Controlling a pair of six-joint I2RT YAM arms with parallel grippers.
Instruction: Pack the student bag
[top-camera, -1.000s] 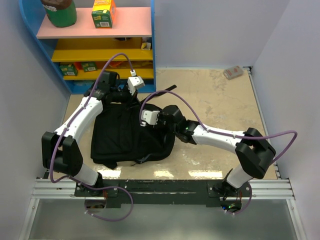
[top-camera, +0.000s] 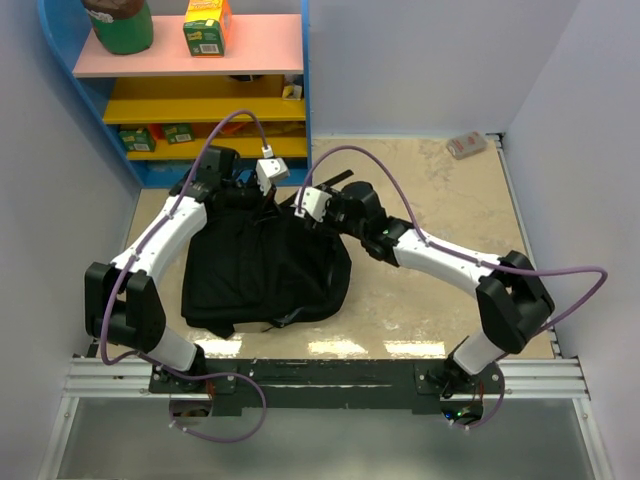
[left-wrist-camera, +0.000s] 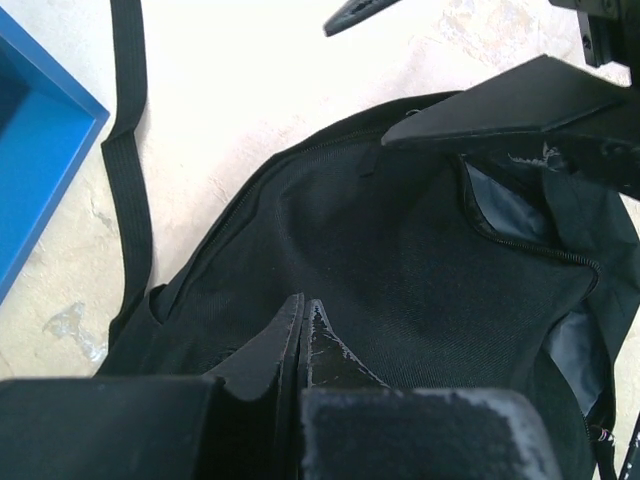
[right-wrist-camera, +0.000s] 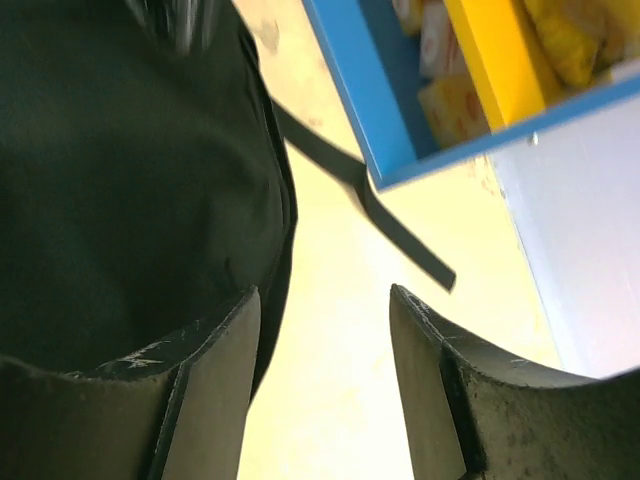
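A black backpack (top-camera: 225, 285) lies flat on the floor mat, with a zipper edge and grey lining showing at its right side in the left wrist view (left-wrist-camera: 400, 270). My left gripper is shut above the bag, nothing seen between its fingertips. My right gripper is open over the bag's edge and bare mat, nothing between its fingers; its dark fingers also reach into the upper right of the left wrist view. A black strap (right-wrist-camera: 400, 230) stretches out from the bag toward the shelf.
A blue shelf unit (top-camera: 306, 90) with boxes (top-camera: 207, 35) and a green cylinder (top-camera: 124, 30) stands at the back left, close to both grippers. A small grey item (top-camera: 466, 145) lies at the back right. The mat (top-camera: 440, 200) on the right is mostly bare.
My right arm has moved to the right and its gripper now sits farther right over the bag. The left arm is nearly unchanged.
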